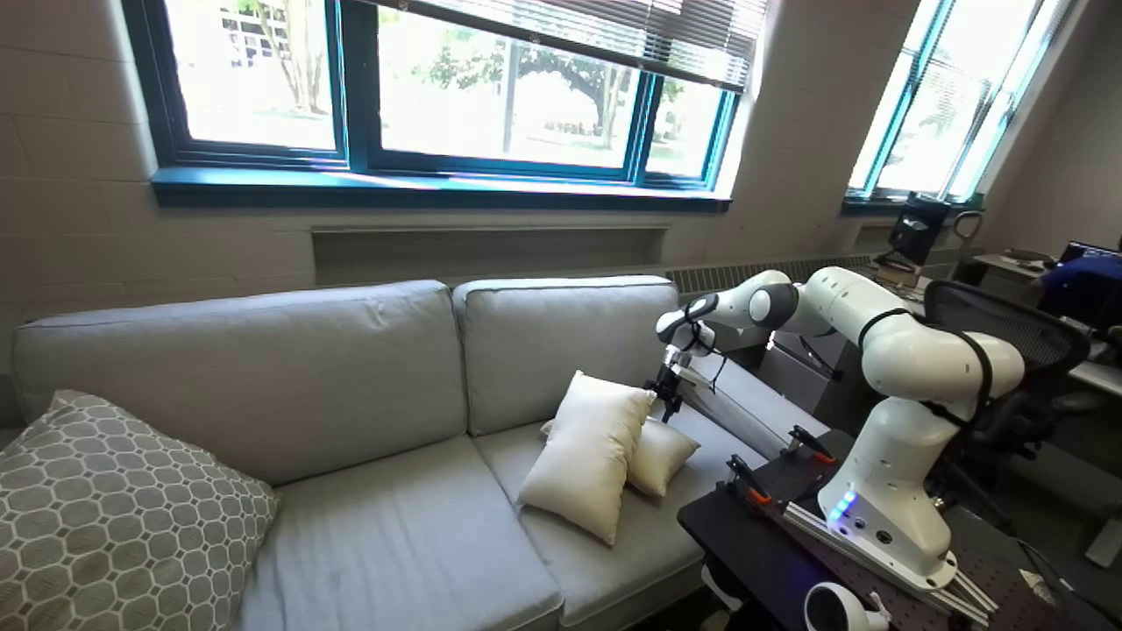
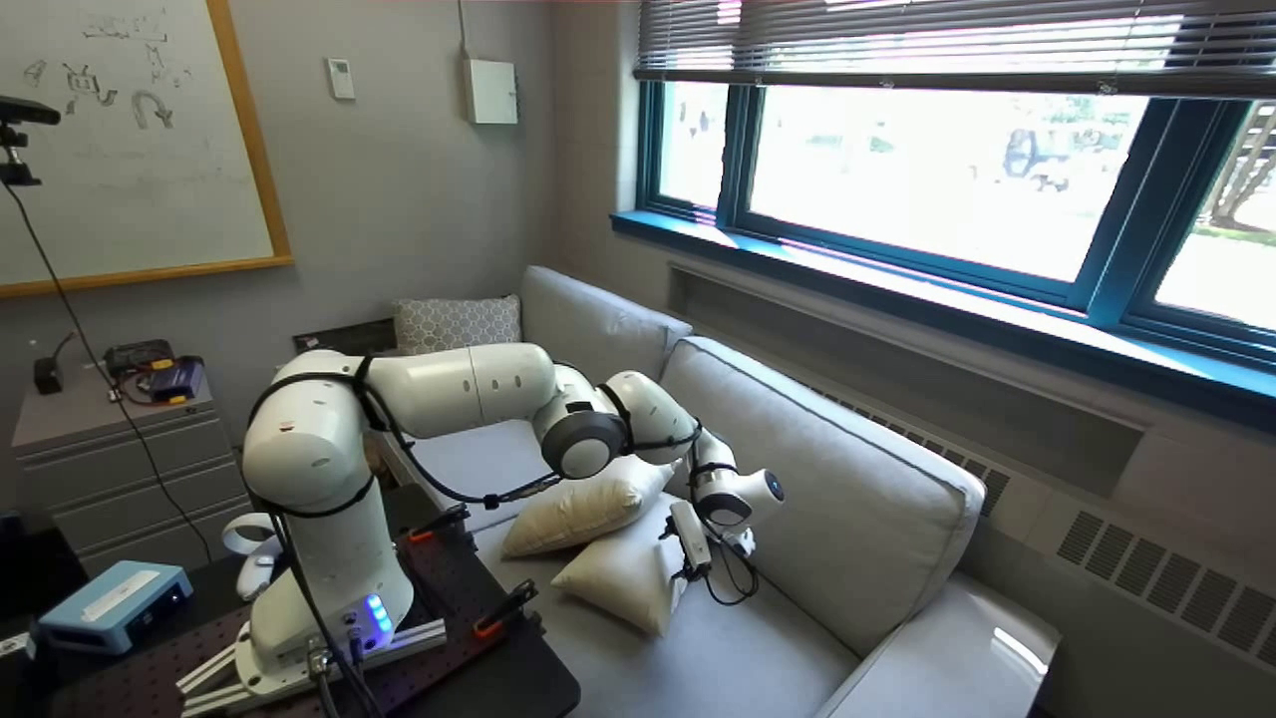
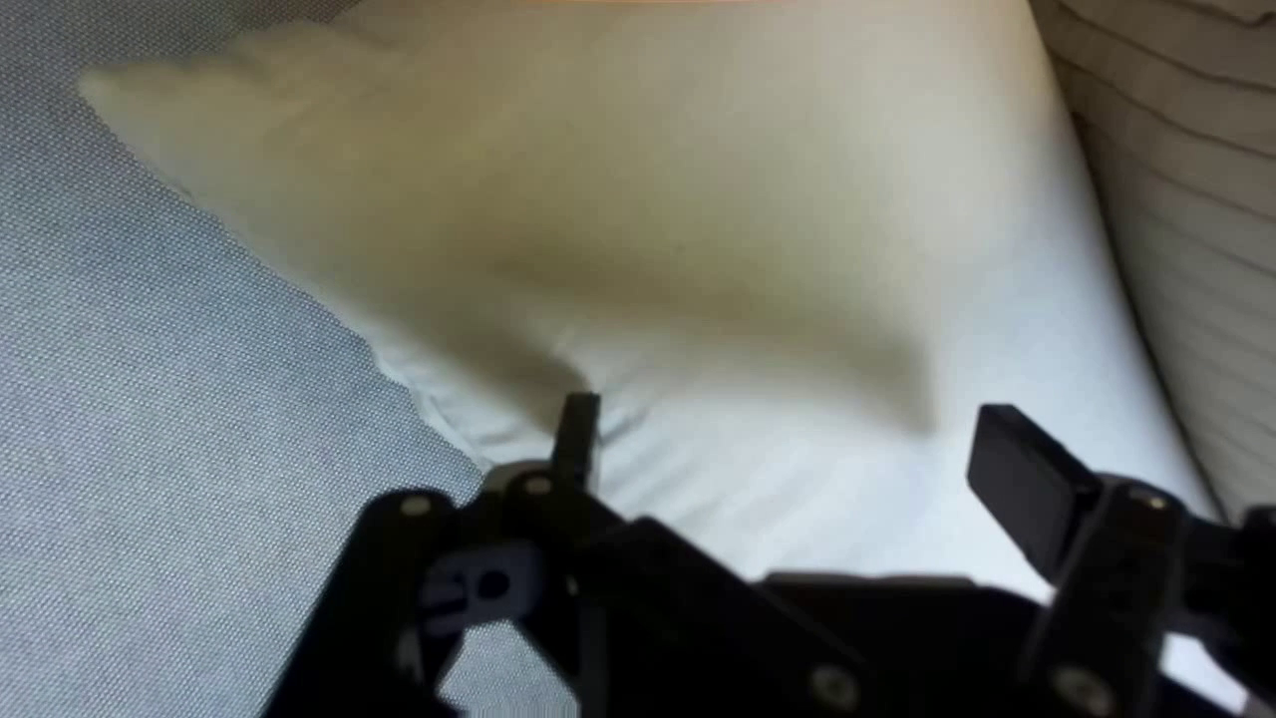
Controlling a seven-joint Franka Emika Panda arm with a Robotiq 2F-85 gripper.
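Two cream pillows lie on the right seat of the grey sofa. The front pillow leans over the rear pillow; in exterior view 2 the rear pillow is the nearer of the pair. My gripper points down beside the pillows, close to the sofa's right backrest. In the wrist view the gripper is open, its black fingers wide apart, with cream pillow fabric spreading beyond and between them. Whether the fingertips touch the fabric, I cannot tell.
A patterned grey pillow rests at the sofa's left end. The sofa's right armrest is close to my gripper. The black table carrying my arm's base has orange-and-black clamps at its edge. The left seat is bare except for the patterned grey pillow.
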